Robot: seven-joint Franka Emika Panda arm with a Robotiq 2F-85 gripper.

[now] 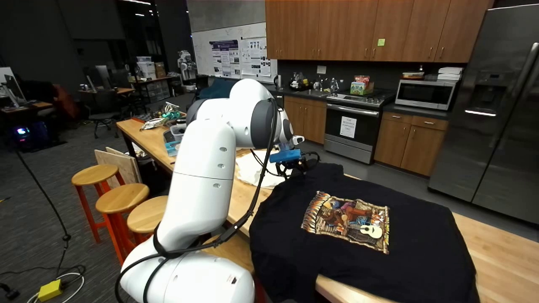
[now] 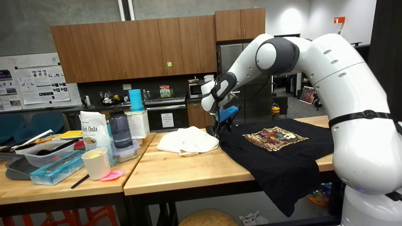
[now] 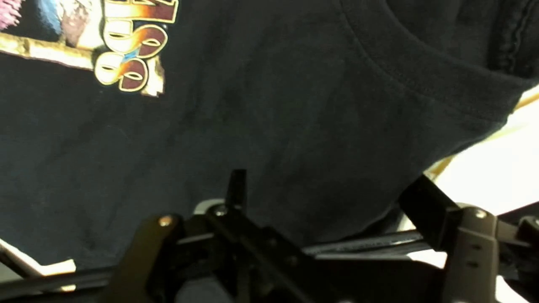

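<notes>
A black T-shirt point(image 1: 293, 217) with a colourful print lies spread on the wooden table, one part of it hanging over the near edge. In the wrist view, the shirt point(image 3: 283, 111) fills most of the picture, its collar at upper right. My gripper is open, its two dark fingers wide apart over the shirt's edge near the collar. In the second exterior view, the gripper sits by the shirt's left end, under its blue mount point(image 2: 227, 113). I cannot tell whether the fingertips touch the cloth.
A crumpled white cloth point(image 2: 188, 141) rests on the table just left of the shirt. On the adjoining table stand a mug point(image 2: 96, 164), an oats bag point(image 2: 94, 130) and several containers. Bare tabletop point(image 2: 188, 171) shows in front of the white cloth.
</notes>
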